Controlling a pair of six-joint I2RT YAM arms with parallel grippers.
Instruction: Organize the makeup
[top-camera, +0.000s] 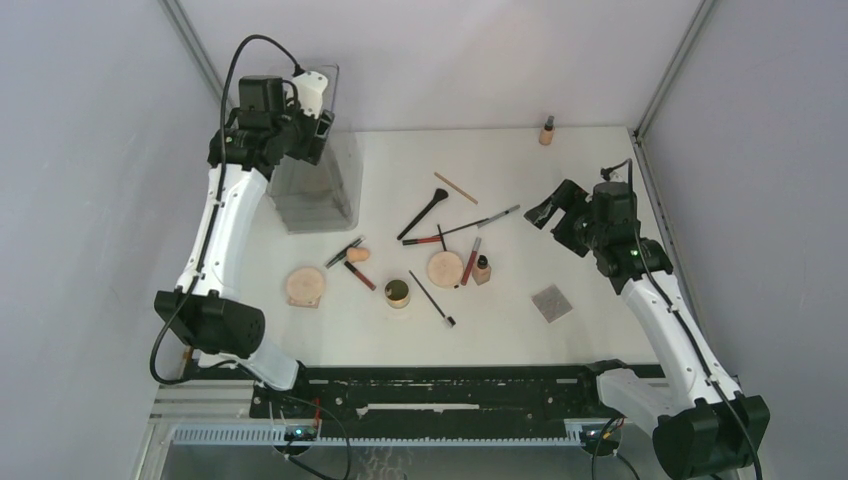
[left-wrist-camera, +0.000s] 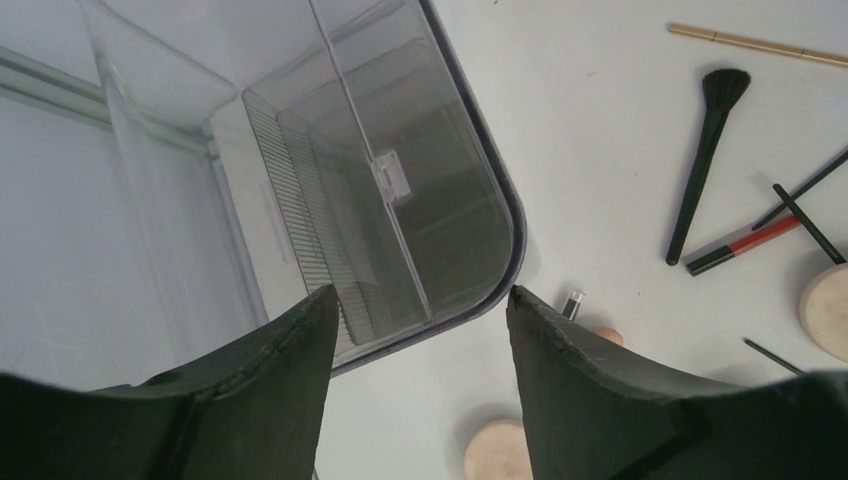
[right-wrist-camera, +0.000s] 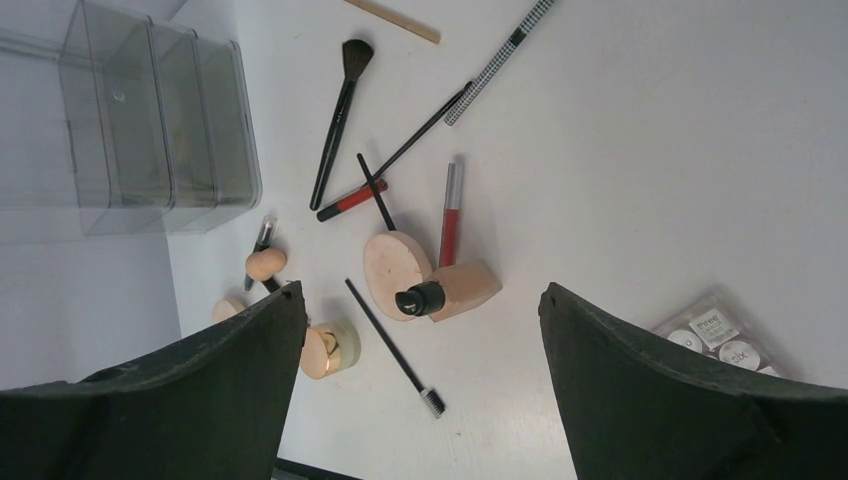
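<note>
The clear acrylic organizer (top-camera: 315, 195) stands at the back left, with my left gripper (top-camera: 317, 140) open above it, nothing between its fingers. My right gripper (top-camera: 550, 225) is open over the right of the table. Scattered makeup includes a black fan brush (left-wrist-camera: 700, 160), red lip tubes (right-wrist-camera: 450, 225), thin brushes (top-camera: 430, 295), a wooden pencil (top-camera: 456, 187), a sponge (top-camera: 358, 255), compacts (top-camera: 445, 270) (left-wrist-camera: 497, 450), a gold jar (top-camera: 397, 293), a foundation bottle (right-wrist-camera: 460, 290) and a small clear case (top-camera: 551, 302).
Another foundation bottle (top-camera: 547, 131) stands at the back right edge. The right-middle of the table is mostly clear. Walls enclose the left, back and right sides.
</note>
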